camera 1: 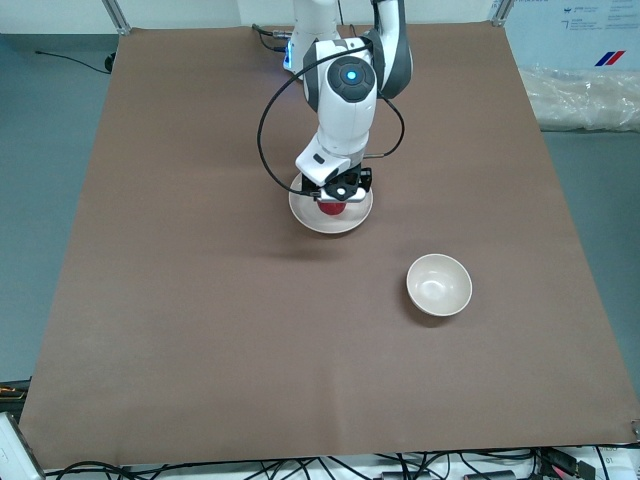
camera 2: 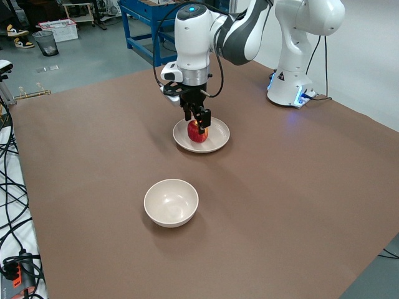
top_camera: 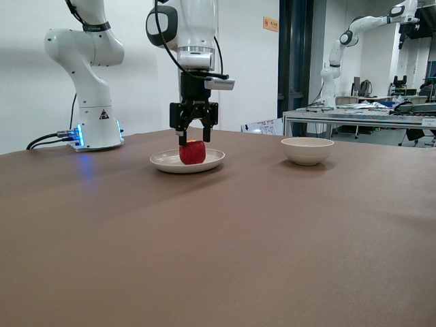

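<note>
A red apple [top_camera: 192, 152] rests on a white plate [top_camera: 165, 161], beneath the gripper [top_camera: 194, 136] of the white arm. The black fingers stand apart on either side of the apple's top in the top view; they look open, and whether they touch it is unclear. In the left view the arm's wrist hides much of the apple [camera 1: 331, 208]. The right view shows the apple [camera 2: 194, 134] partly behind a finger on the plate [camera 2: 218, 136]. An empty white bowl [camera 1: 439, 285] sits apart from the plate, also seen in the top view.
The brown table [camera 1: 250, 350] is largely clear around the bowl and plate. The arm's base [camera 2: 287, 90] stands behind the plate, with black cables. Cables and equipment line the table's edge.
</note>
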